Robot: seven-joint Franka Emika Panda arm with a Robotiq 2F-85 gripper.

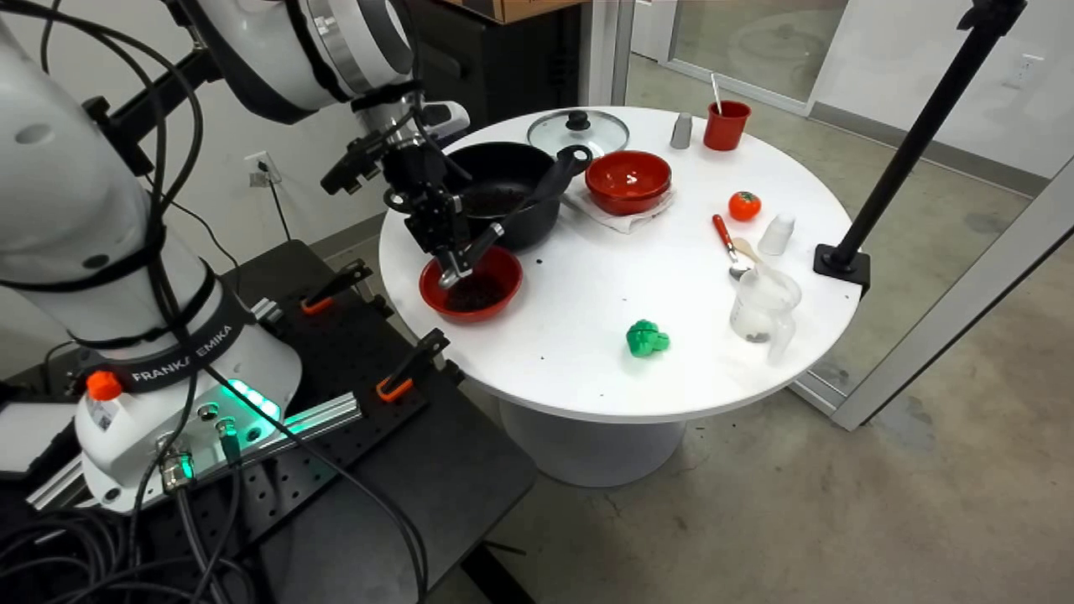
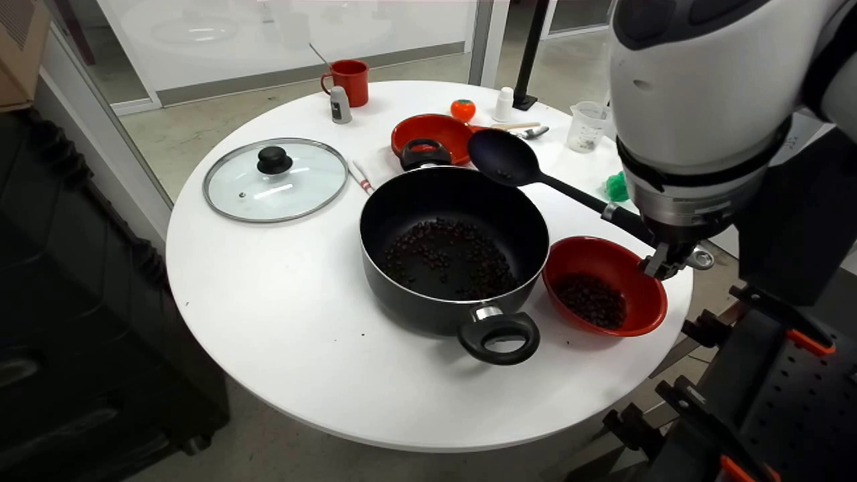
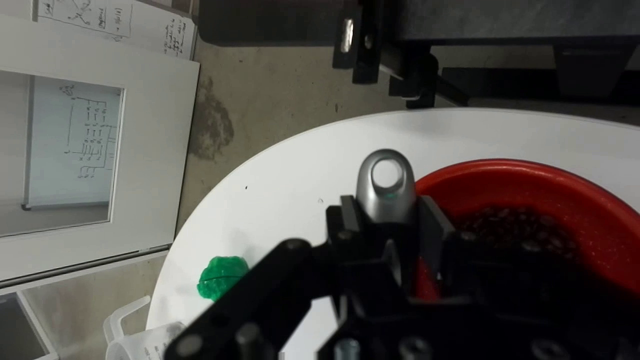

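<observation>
My gripper is shut on the handle of a black spoon (image 2: 504, 158), whose silver ringed end (image 3: 385, 186) sticks out past the fingers. In exterior view 2 the spoon's bowl hangs above the far right rim of the black pot (image 2: 454, 313), with a few dark specks in it. Dark beans (image 2: 450, 256) lie scattered over the pot's floor. Close beside the pot stands a red bowl (image 2: 649, 309) holding a heap of dark beans (image 2: 592, 300). The gripper is above this bowl in exterior view 1.
The glass lid (image 2: 301, 193) lies behind the pot, near stacked red bowls (image 1: 629, 183) on a cloth. Farther off stand a red mug (image 1: 726, 126), tomato (image 1: 744, 206) and measuring cup (image 1: 762, 304). A green toy broccoli (image 1: 645, 338) sits near the front; the table's middle is clear.
</observation>
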